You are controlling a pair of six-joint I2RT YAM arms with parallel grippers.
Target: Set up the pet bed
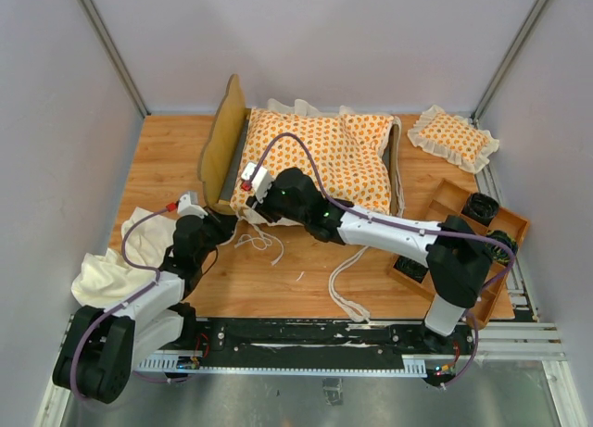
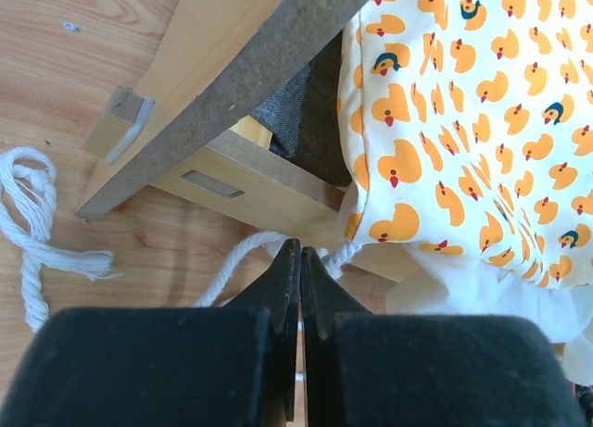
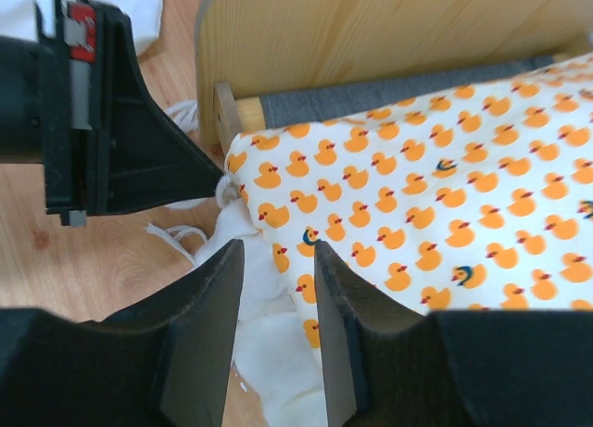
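The duck-print mattress (image 1: 315, 154) lies in the wooden bed (image 1: 220, 144), its front-left corner reaching over the lower frame rail (image 2: 246, 195). Beneath that corner, white rope (image 2: 222, 270) runs by my left gripper, which is shut at the bed's front-left; I see nothing clearly held in it. My right gripper is part open above the mattress's front-left edge and white ruffle (image 3: 273, 344), with nothing seen between its fingers. The left gripper's tip reaches the fabric corner in the right wrist view.
A small ruffled pillow (image 1: 454, 140) lies at back right. A wooden tray (image 1: 445, 200) with dark green coils is at right. White cloth (image 1: 111, 279) lies at left. Rope (image 1: 347, 297) trails over the front of the table.
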